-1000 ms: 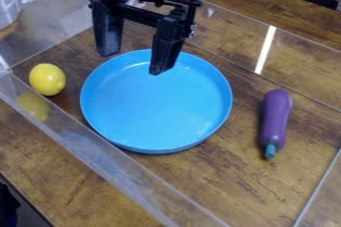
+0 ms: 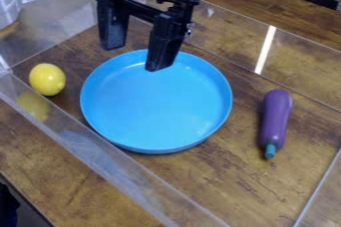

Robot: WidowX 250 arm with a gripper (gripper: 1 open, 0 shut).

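Observation:
My black gripper hangs at the top centre above the rear of a blue plate, its two fingers wide apart with nothing seen between them. A yellow lemon-like object lies left of the plate. A purple eggplant-like object with a teal tip lies to the right of it. The gripper hides part of the tabletop behind the plate.
The wooden table has bare room at the back right and along the front. Clear transparent walls or edges run along the left and front left, and at the right.
The gripper has shifted slightly up, and its left finger appears higher. The plate and the two objects have stayed where they were.

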